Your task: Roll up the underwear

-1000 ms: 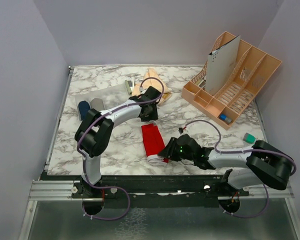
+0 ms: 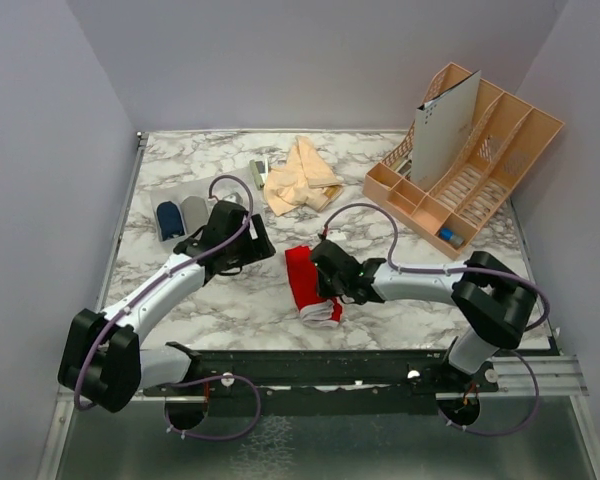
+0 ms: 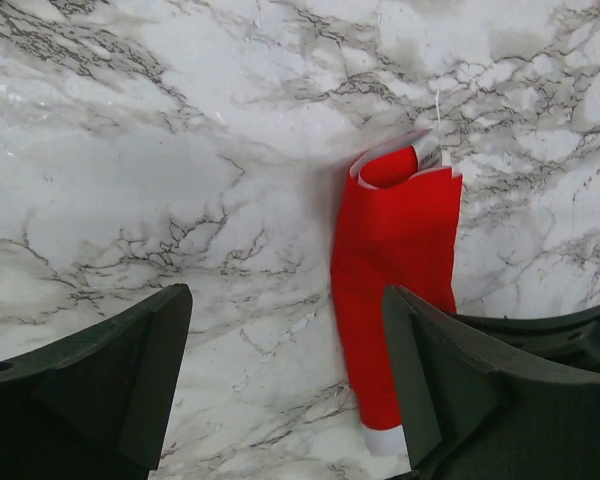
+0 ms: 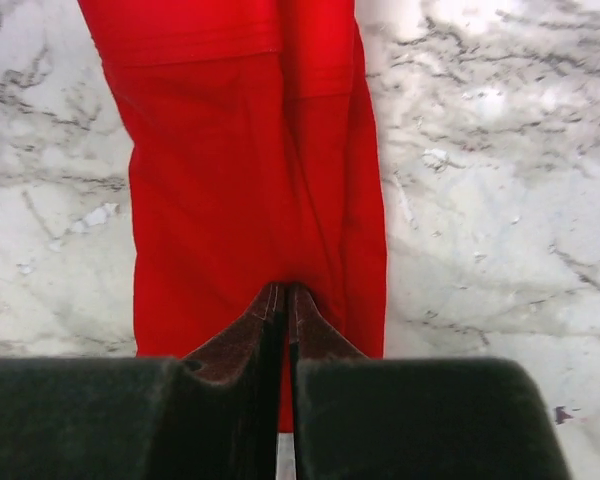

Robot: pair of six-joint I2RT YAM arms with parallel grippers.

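Note:
The red underwear [image 2: 302, 272] lies as a long folded strip on the marble table, its white band [image 2: 322, 312] toward the front. In the left wrist view the far end of the underwear [image 3: 395, 230] is curled over, with a pale label inside the fold. My right gripper is shut over the strip, with red cloth pinched between its fingertips. Its arm covers part of the underwear from above. Left of the strip, clear of it, my left gripper stands open over bare marble with nothing between its fingers.
Behind the left gripper is a pale tray [image 2: 160, 200] holding a dark blue roll [image 2: 170, 220] and a grey one [image 2: 194, 214]. Peach cloths [image 2: 302, 175] lie at the back. A wooden organizer [image 2: 480, 165] fills the back right. The front left table is bare.
My left gripper has moved from the underwear's far end to the left and forward. The right gripper has shifted from the near end backward and left, over the cloth's middle.

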